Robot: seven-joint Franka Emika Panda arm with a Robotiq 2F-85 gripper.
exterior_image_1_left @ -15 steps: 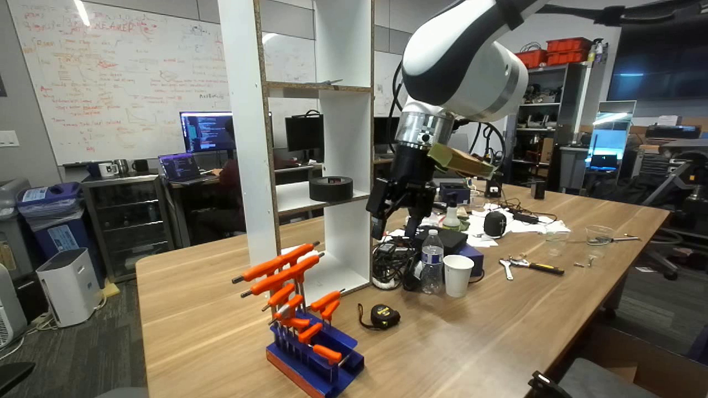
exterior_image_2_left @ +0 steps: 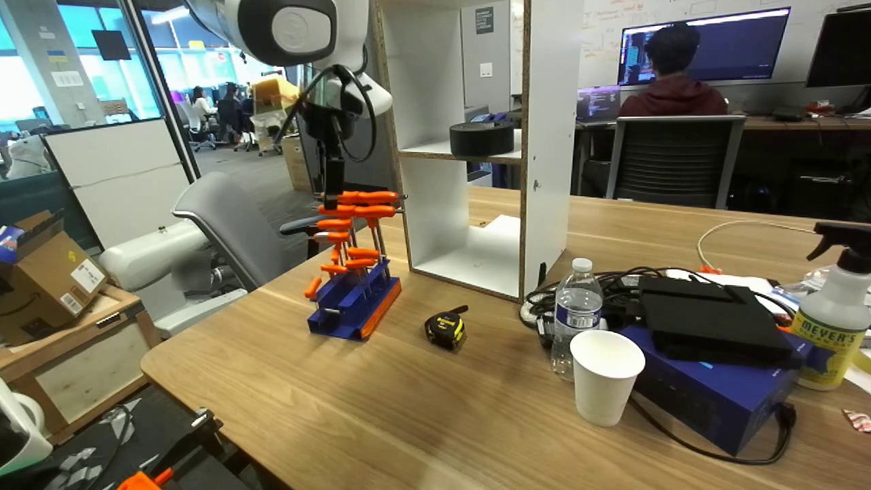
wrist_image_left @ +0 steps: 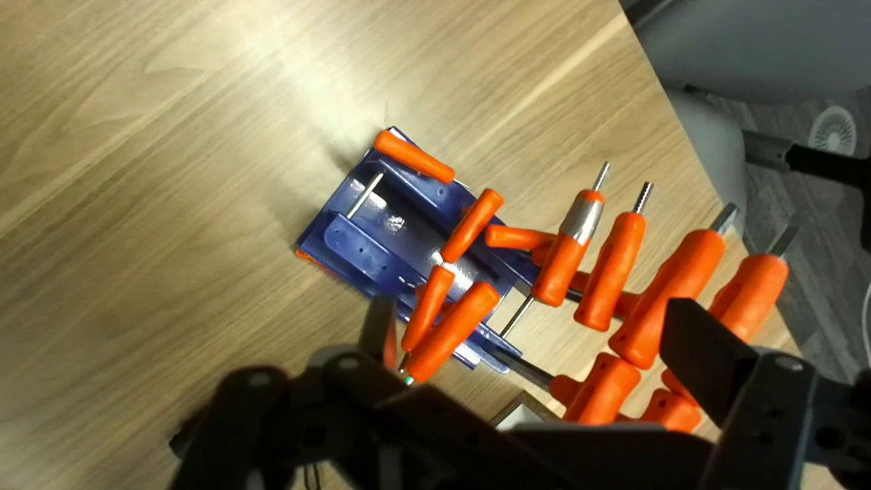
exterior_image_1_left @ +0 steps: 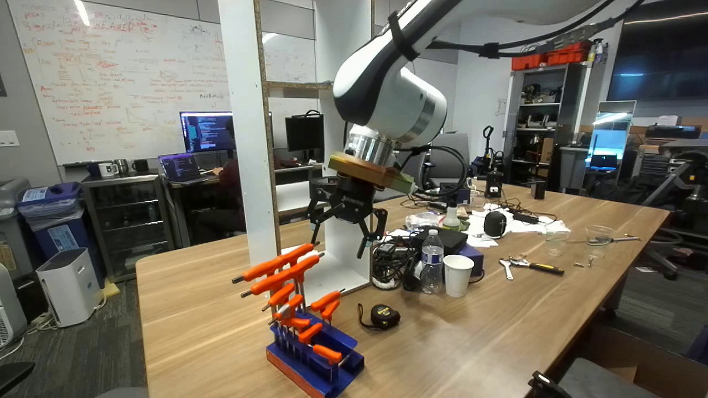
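A blue metal rack [exterior_image_1_left: 305, 364] stands on the table, holding several orange-handled hex keys [exterior_image_1_left: 285, 273] of graded size. My gripper [exterior_image_1_left: 338, 246] hangs above and beside the tallest handles, its two fingers spread wide and nothing held between them. In exterior view 2 the gripper [exterior_image_2_left: 331, 203] appears right at the height of the top handles [exterior_image_2_left: 367, 199]; whether it touches them I cannot tell. Looking down in the wrist view, the rack [wrist_image_left: 359, 245] lies beyond the fingers, and a black finger [wrist_image_left: 706, 359] overlaps the larger orange handles [wrist_image_left: 674, 286] on the right.
A tape measure [exterior_image_1_left: 383, 317] lies beside the rack. Behind it rises a white shelf unit [exterior_image_2_left: 547, 147] with a black roll [exterior_image_2_left: 482, 139] on one level. A water bottle [exterior_image_1_left: 432, 262], a paper cup [exterior_image_1_left: 458, 275] and cables stand farther right. The table's front is clear.
The arm has swung left in exterior view 1, from above the bottle to above the hex keys. The gripper has turned, and its fingers now look wider apart. The rack has not moved.
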